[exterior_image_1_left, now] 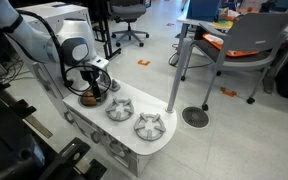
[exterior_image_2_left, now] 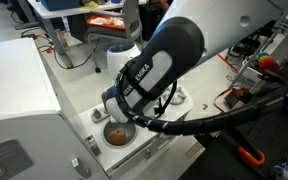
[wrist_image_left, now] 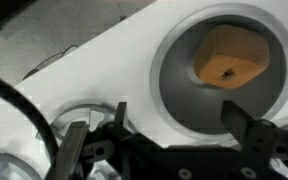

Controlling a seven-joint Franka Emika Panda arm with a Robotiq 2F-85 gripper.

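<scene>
A round grey pan (wrist_image_left: 178,98) sits on the white stovetop, with a brown, block-like piece (wrist_image_left: 231,57) lying inside it toward the upper right in the wrist view. The same pan (exterior_image_2_left: 130,129) and brown piece (exterior_image_2_left: 117,137) show in exterior view 2. My gripper is open, its two dark fingers standing wide apart with nothing between them. In the wrist view the right fingertip overlaps the pan's lower edge, while the left one lies over the white surface beside a burner. Exterior view 1 has the gripper above or beside the pan, its height unclear.
Two bare burner grates (exterior_image_1_left: 121,109) (exterior_image_1_left: 149,126) stand along the white counter (exterior_image_1_left: 160,149). Knobs line its front. A grey post (exterior_image_1_left: 177,75) rises at the counter's far edge. Beyond lie open floor and a chair (exterior_image_1_left: 231,52).
</scene>
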